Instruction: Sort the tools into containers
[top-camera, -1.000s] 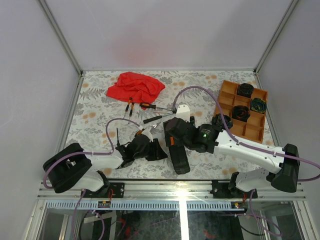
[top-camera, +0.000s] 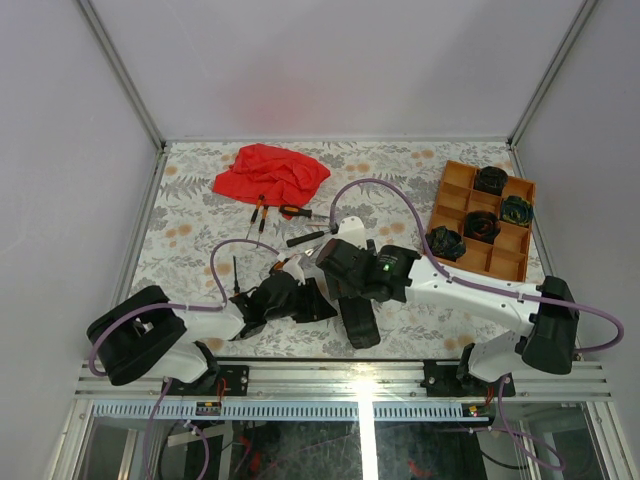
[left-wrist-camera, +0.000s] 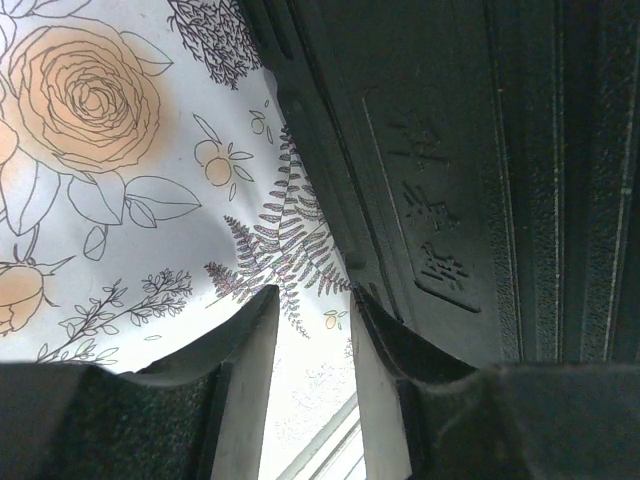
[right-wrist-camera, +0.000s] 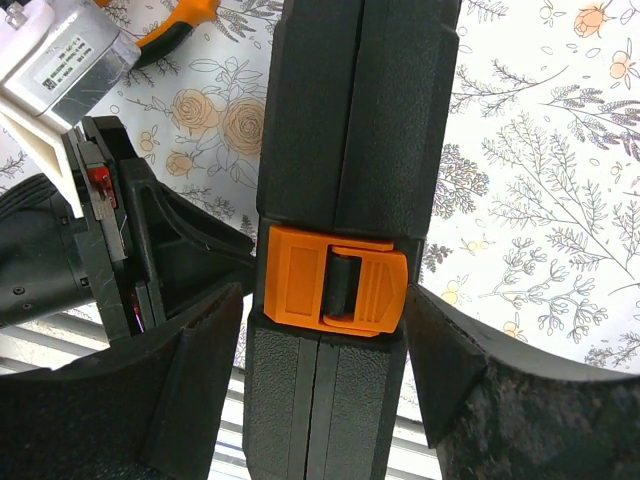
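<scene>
A long black tool case (top-camera: 359, 322) lies near the table's front edge. Its orange latch (right-wrist-camera: 335, 282) shows in the right wrist view, between the fingers of my right gripper, which stands part open around the case's width; whether the fingers touch it I cannot tell. Beside the case, on its left, is my left gripper, its fingertips apart with only patterned cloth showing between. Behind the grippers lie screwdrivers (top-camera: 298, 211), a black-handled tool (top-camera: 305, 239) and orange-handled pliers (right-wrist-camera: 180, 25).
A wooden compartment box (top-camera: 455, 190) with several dark rolled bundles stands at the back right. A red cloth (top-camera: 270, 175) lies crumpled at the back left. The floral tabletop between them is mostly clear.
My right arm has moved left, bringing its gripper over the case's latch, which it now hides in the top view. The left arm and the case look unmoved.
</scene>
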